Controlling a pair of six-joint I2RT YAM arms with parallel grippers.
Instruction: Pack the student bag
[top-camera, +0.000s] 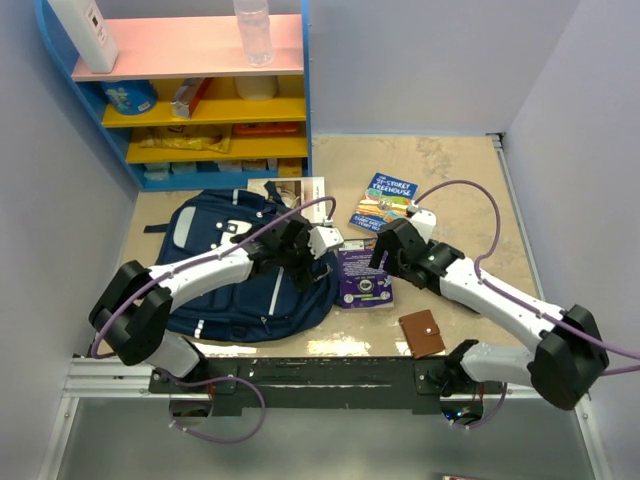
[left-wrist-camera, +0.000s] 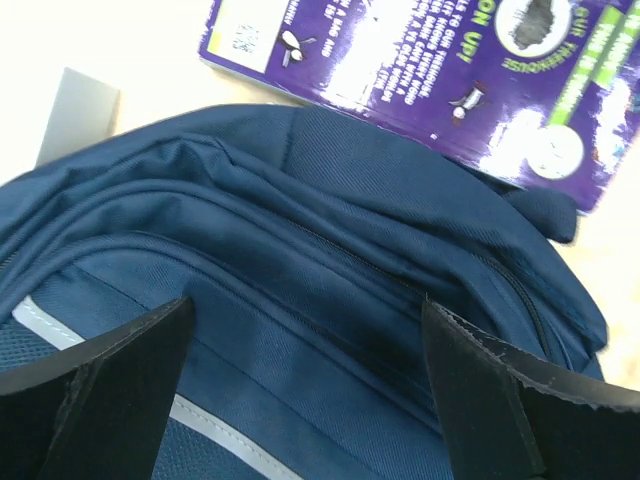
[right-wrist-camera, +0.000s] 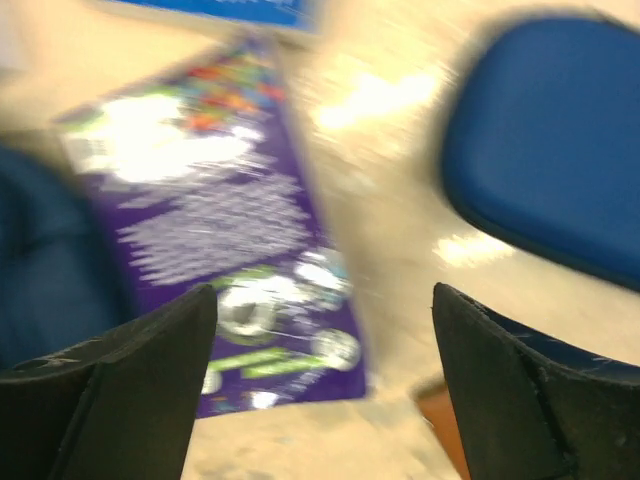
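Note:
The dark blue student bag (top-camera: 290, 305) lies flat at the left of the table. Above its right side hangs my left gripper, open, with only bag fabric showing below its fingers. My right gripper stands open over the purple book (top-camera: 364, 285), nothing between its fingers; that view is blurred. The purple book lies flat beside the bag's right edge. Farther back lies a blue treehouse book (top-camera: 385, 195). A dark blue case (right-wrist-camera: 560, 140) rests to the right, mostly hidden by my right arm from above. A brown wallet (top-camera: 421, 333) lies near the front edge.
A blue shelf unit with yellow boards (top-camera: 230, 110) stands at the back left, holding several items. A white box or book (top-camera: 312, 190) lies between it and the bag. The table's back right is clear.

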